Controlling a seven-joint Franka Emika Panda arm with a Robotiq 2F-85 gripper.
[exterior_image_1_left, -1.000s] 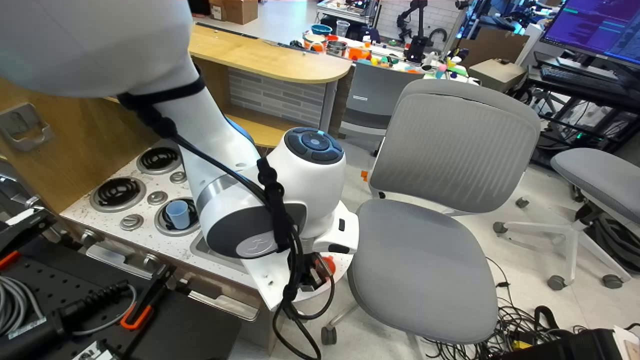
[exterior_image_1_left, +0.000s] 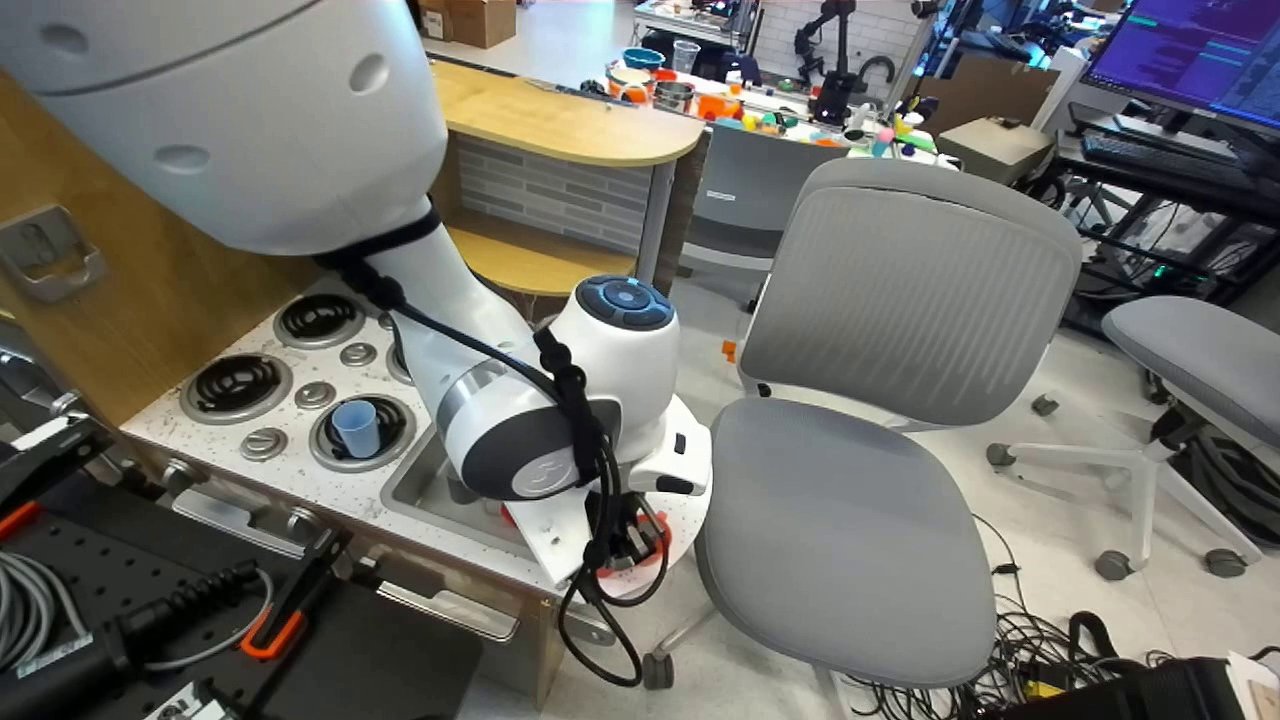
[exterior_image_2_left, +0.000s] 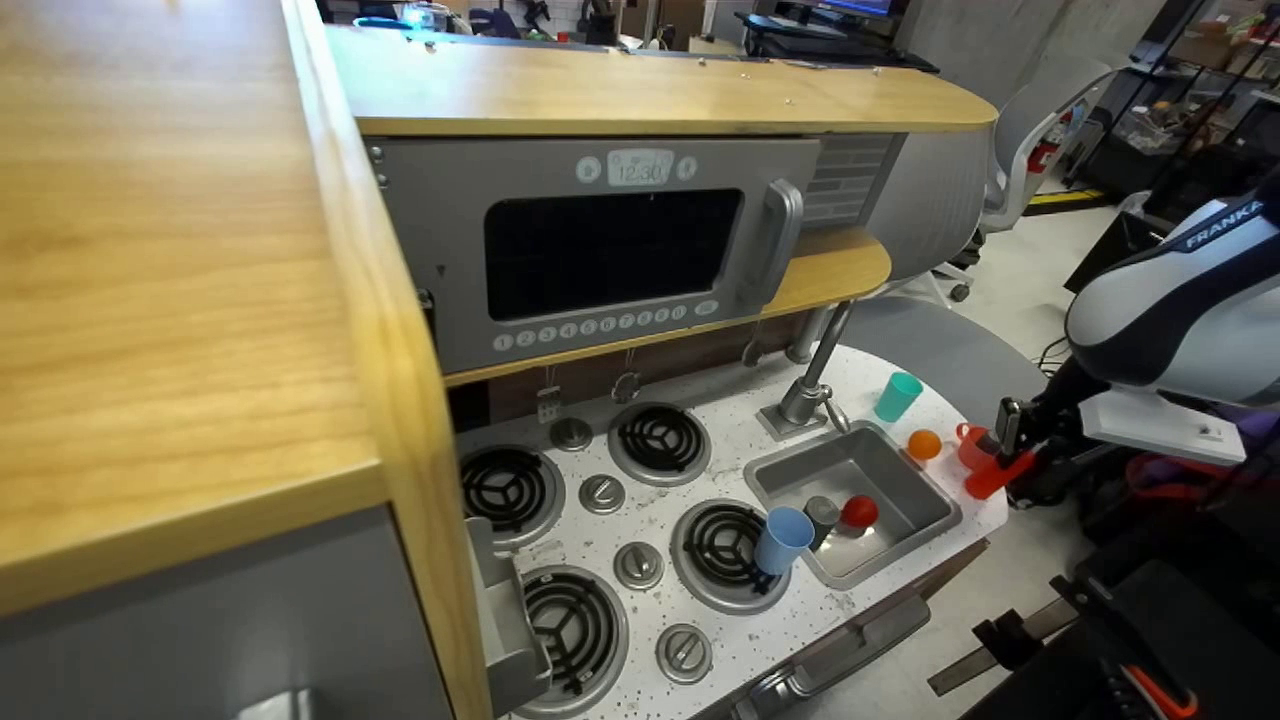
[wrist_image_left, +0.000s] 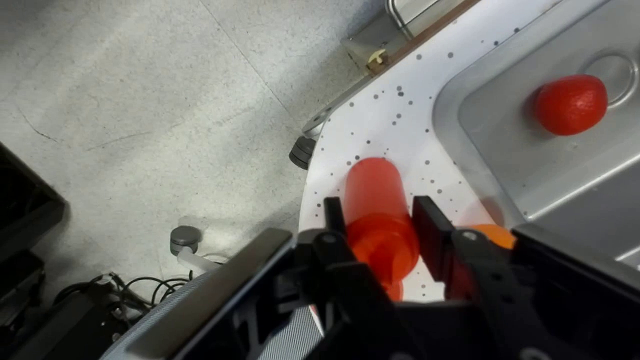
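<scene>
In the wrist view, my gripper is shut on a red cup-like object (wrist_image_left: 375, 186), one dark finger on either side. The exterior view 2 shows this red object (exterior_image_2_left: 998, 476) tilted at the counter's rounded right end; whether it touches the counter I cannot tell. Right behind it stands a red mug (exterior_image_2_left: 973, 446), with an orange ball (exterior_image_2_left: 924, 445) nearby. In exterior view 1 the arm and its cables mostly cover the fingers.
Beside the gripper is a metal sink (exterior_image_2_left: 884, 456) holding a red ball (exterior_image_2_left: 859, 511) and a grey cup (exterior_image_2_left: 822, 516). A blue cup (exterior_image_2_left: 783, 539) sits at a burner's edge. A teal cup (exterior_image_2_left: 897, 396) stands behind the sink. A grey chair (exterior_image_1_left: 846, 540) adjoins the counter end.
The upper arm and wrist have shifted, the forearm moving right in exterior view 1 and the wrist dropping slightly. More of the sink and of the red near the gripper shows now.
</scene>
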